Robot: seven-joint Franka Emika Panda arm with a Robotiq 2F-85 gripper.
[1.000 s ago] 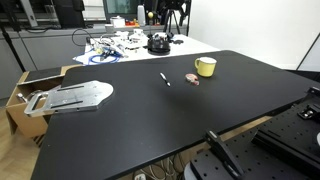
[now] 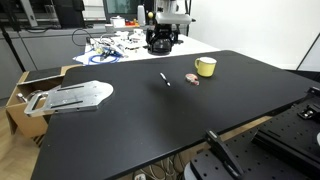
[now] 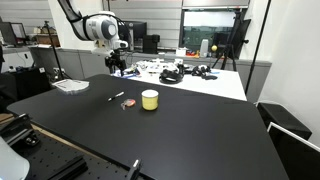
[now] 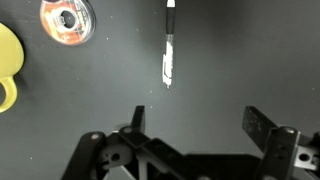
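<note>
My gripper (image 2: pixel 165 40) hangs above the far part of the black table, its fingers spread wide with nothing between them. In the wrist view a slim pen (image 4: pixel 169 45), dark at one end and pale at the other, lies past the open fingertips, roughly in line with the gap. Closer to the left edge of that view is a small round reel (image 4: pixel 68 20) with a reddish ring, partly cut off. A yellow mug (image 2: pixel 205 67) stands upright beyond the reel; its handle shows in the wrist view. Pen, reel and mug lie apart from each other and from the gripper.
A flat pale plate with a handle (image 2: pixel 77 97) lies at the table's left side. Behind the table, a cluttered white surface (image 2: pixel 120 45) holds cables and tools. The table's middle and front (image 2: pixel 140 130) are bare.
Over the last second my gripper has come down and slightly to the left in exterior view 1, remaining open. The pen, reel and mug have not moved.
</note>
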